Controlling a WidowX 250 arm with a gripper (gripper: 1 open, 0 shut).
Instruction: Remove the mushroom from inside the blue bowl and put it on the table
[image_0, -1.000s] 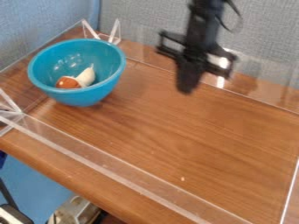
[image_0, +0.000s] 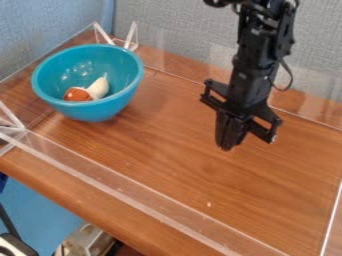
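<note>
The blue bowl (image_0: 123, 93) stands at the table's far left. Inside it lies the mushroom (image_0: 87, 90), which shows a white part and an orange-brown rounded part. Well to the bowl's right, my black gripper (image_0: 241, 138) points downward over the wooden table (image_0: 187, 150). Its fingers look dark and partly overlap from this angle, so the gap between them cannot be judged. No object is visible at the fingertips.
A clear low barrier (image_0: 201, 66) runs along the table's back. White wire-like supports (image_0: 120, 38) stand behind the bowl. The table's middle and front are bare. A grey wall rises behind.
The bowl and the mushroom have stayed in place.
</note>
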